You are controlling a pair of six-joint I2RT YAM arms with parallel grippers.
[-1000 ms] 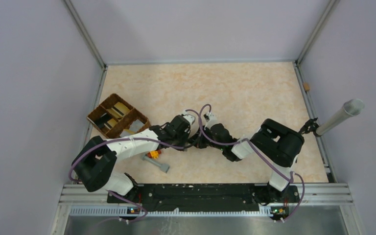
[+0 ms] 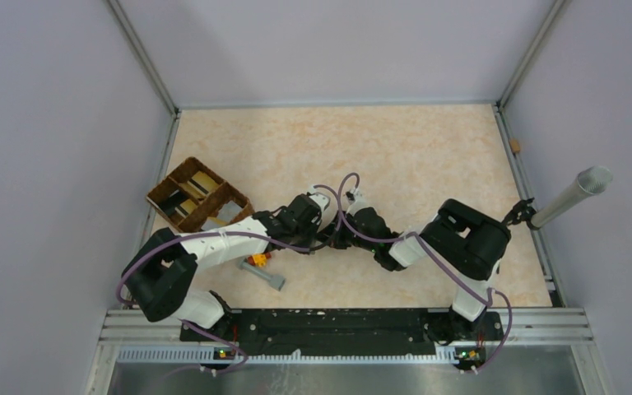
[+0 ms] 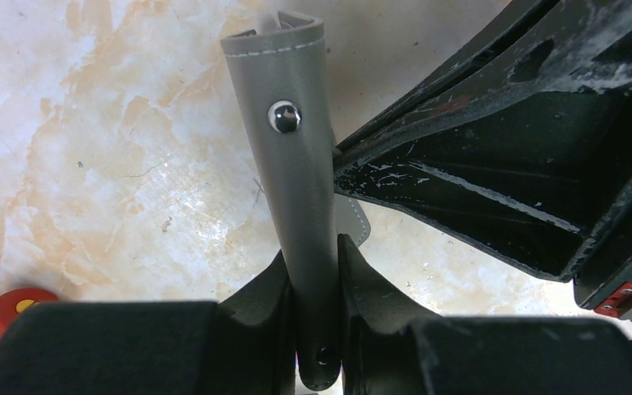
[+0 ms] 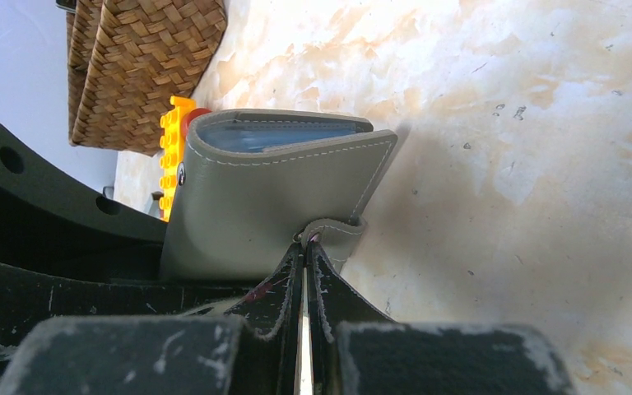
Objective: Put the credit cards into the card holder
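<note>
My left gripper is shut on the grey leather card holder (image 3: 292, 164), which stands on its edge with a metal snap on its side. In the right wrist view, the holder's top is parted and bluish clear sleeves (image 4: 284, 136) show inside. My right gripper is shut, its tips touching the holder's small stitched flap (image 4: 337, 234); whether the flap is pinched between them I cannot tell. From above, both grippers meet near the table's middle and hide the holder. Flat card-like pieces, yellow (image 2: 205, 181) and grey (image 2: 229, 211), lie in the basket.
The divided woven basket (image 2: 224, 188) stands at the left. Near the left arm are orange and red toy pieces (image 2: 259, 259) and a grey hammer-shaped object (image 2: 263, 274). The table's back and right are clear.
My right gripper has shifted very slightly, its cable loop moving a little to the right. The left arm and the basket look unmoved.
</note>
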